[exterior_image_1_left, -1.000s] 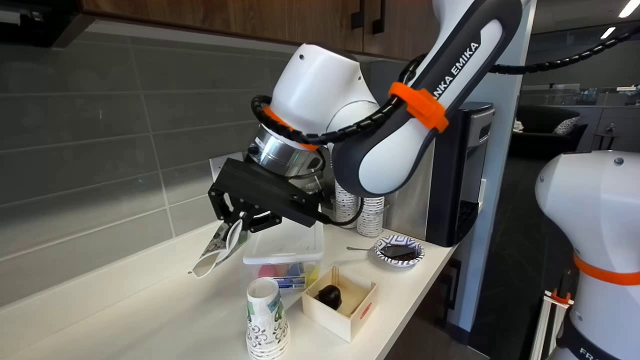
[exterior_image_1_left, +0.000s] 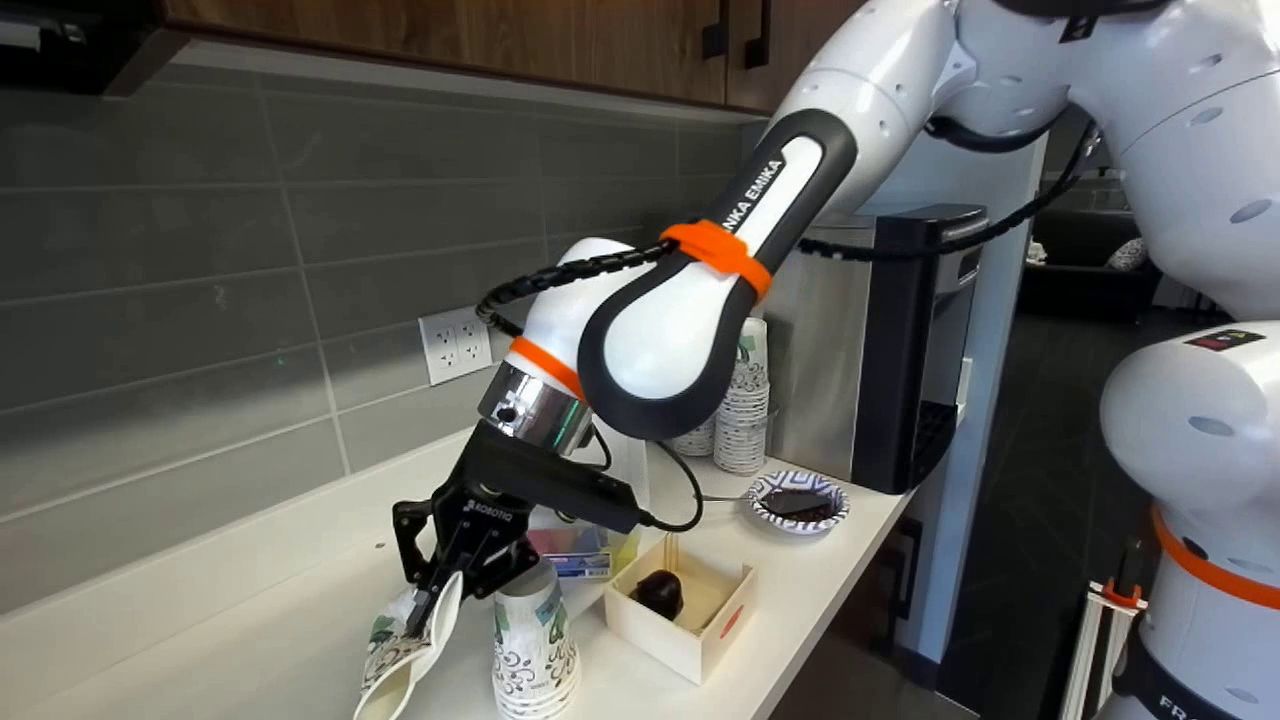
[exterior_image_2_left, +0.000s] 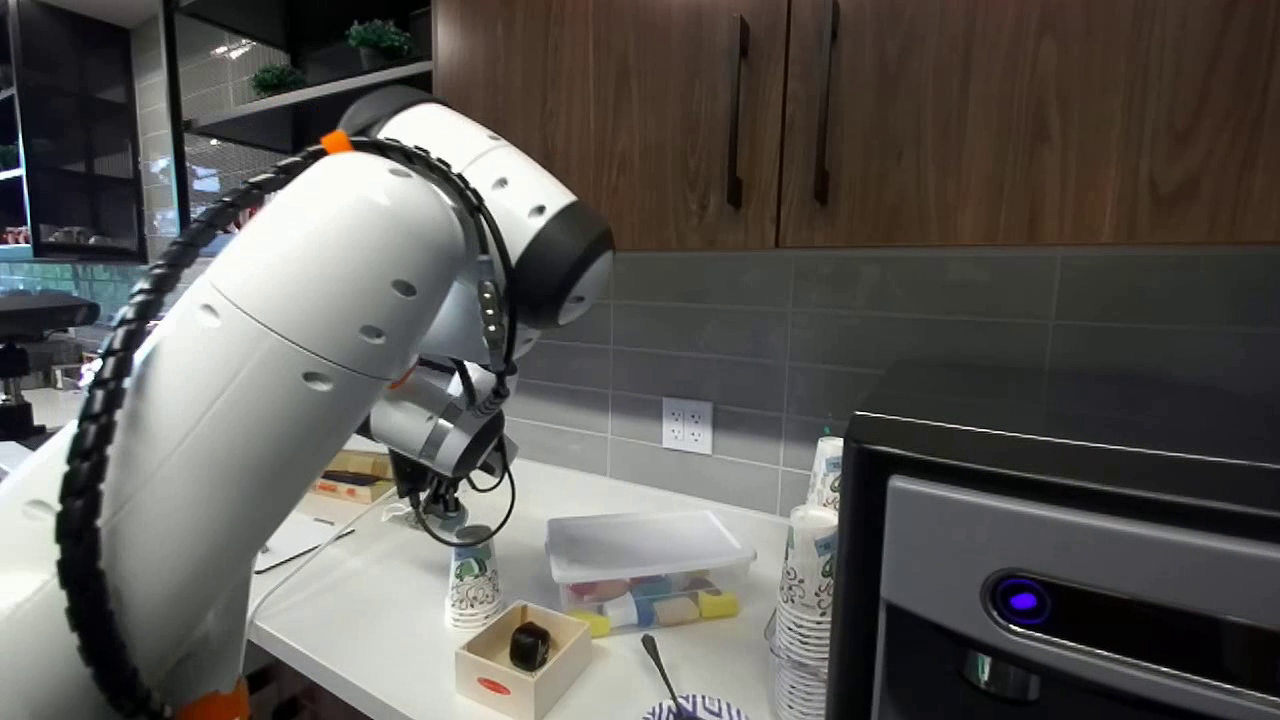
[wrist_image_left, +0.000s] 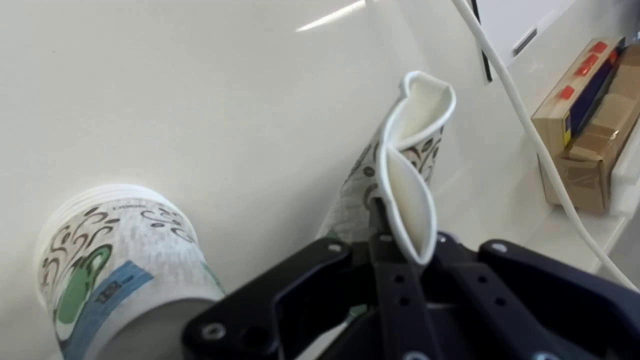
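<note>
Pinched between the fingers of my gripper is a patterned paper cup (wrist_image_left: 351, 207), its white rim squashed into two loops. The same cup (exterior_image_1_left: 399, 654) is tilted in exterior view 1, mouth pointing down to the lower left. My gripper (exterior_image_1_left: 438, 600) is shut on its wall, just left of a stack of upside-down paper cups (exterior_image_1_left: 534, 654). That stack (wrist_image_left: 120, 252) fills the lower left of the wrist view, beside the fingers and apart from the held cup. In exterior view 2 the robot's arm hides the held cup.
A wooden box (exterior_image_1_left: 708, 642) with a black object (exterior_image_1_left: 659, 593) stands right of the stack. Behind it is a clear-lidded bin (exterior_image_2_left: 654, 552). A patterned bowl (exterior_image_1_left: 768, 516) and taller cup stacks (exterior_image_1_left: 741, 420) stand farther right. A white cable (wrist_image_left: 516, 96) crosses the counter near cardboard boxes (wrist_image_left: 591, 162).
My gripper has come down and toward the camera with the squashed cup, from above the bin's left side to beside the cup stack. The stack and wooden box have not moved.
</note>
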